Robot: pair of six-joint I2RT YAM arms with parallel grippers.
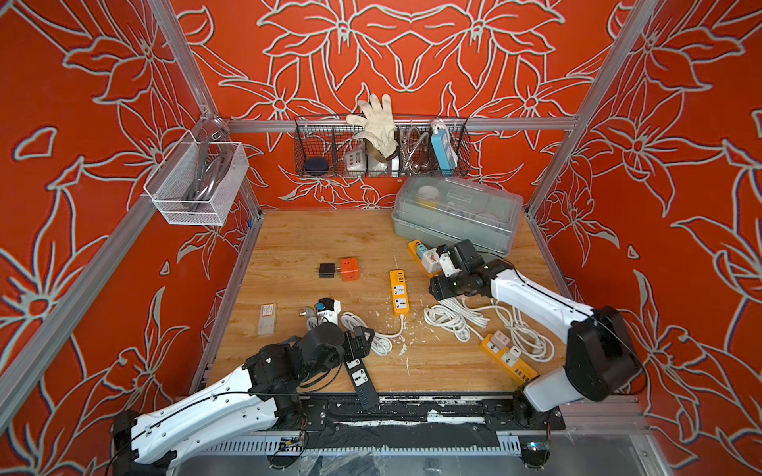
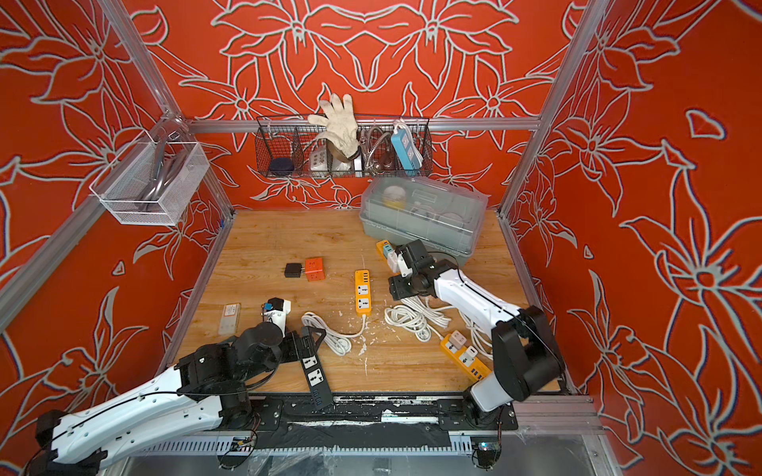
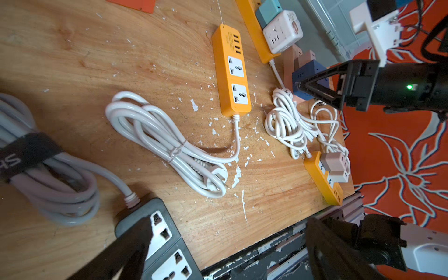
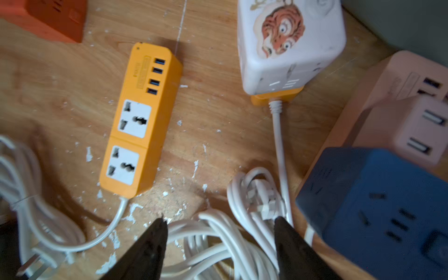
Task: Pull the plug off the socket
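My right gripper is open, its fingers spread above coiled white cable with nothing between them. A dark blue cube plug (image 4: 373,196) and a pink plug (image 4: 406,126) sit on a pink power strip (image 4: 359,102) to its right. Ahead of it, a white cube plug with a tiger sticker (image 4: 291,46) sits on a yellow strip (image 3: 254,28) that also carries a teal plug (image 3: 268,11). My left gripper stands open at the front left, over the table near a dark grey power strip (image 3: 156,224). No plug lies between its fingers.
An empty yellow strip (image 1: 398,292) lies mid-table with its bundled cable. Another yellow strip (image 1: 508,358) with light plugs lies front right. A grey lidded box (image 1: 458,212) stands at the back right; an orange cube (image 1: 349,269) and a black adapter (image 1: 327,270) lie left.
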